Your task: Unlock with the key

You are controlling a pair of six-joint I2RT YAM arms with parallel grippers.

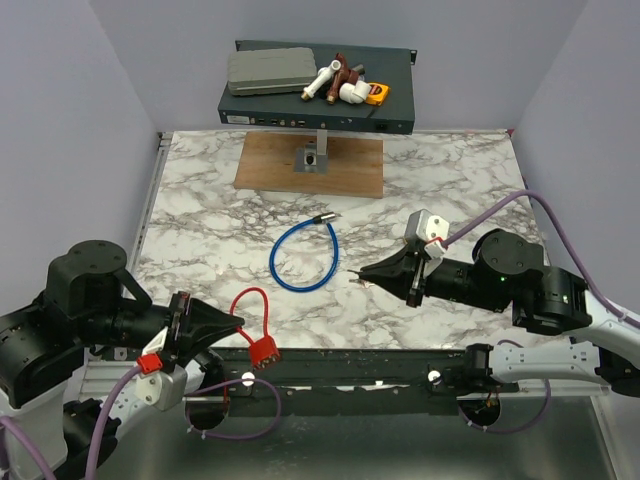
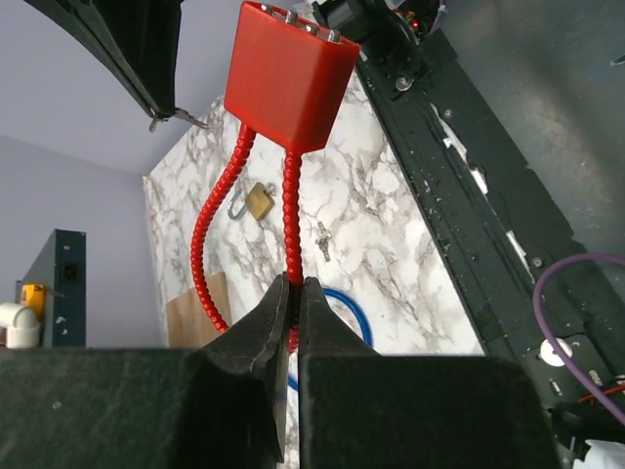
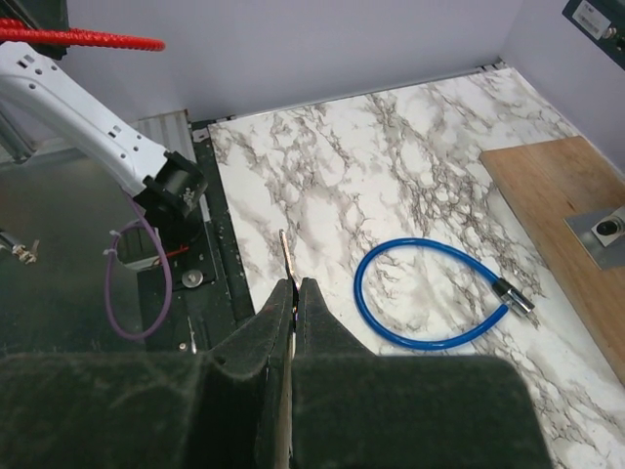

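A red lock with a looped red cable is held up over the front edge. My left gripper is shut on the cable, which runs between its fingertips; several metal ends show on the lock body. To the right, apart from the lock, my right gripper is shut on a thin metal key, whose end sticks out past the tips. Its toothed side cannot be made out.
A blue cable lock lies mid-table. A wooden board with a metal latch is behind it. In the left wrist view, a brass padlock and small keys lie on the marble.
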